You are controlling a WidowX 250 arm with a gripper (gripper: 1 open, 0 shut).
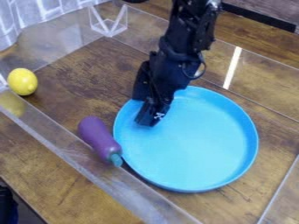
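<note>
My black gripper point(149, 109) hangs low over the upper left part of a blue round plate point(193, 153), its fingertips pointing down near the rim. The fingers are dark and partly overlap, so whether anything lies between them is hard to see. A purple eggplant-like object point(98, 136) lies just outside the plate at its lower left.
A yellow lemon-like object point(23, 81) sits at the far left near a clear plastic wall. Bare wooden surface point(70, 61) is free at the upper left and to the right of the plate.
</note>
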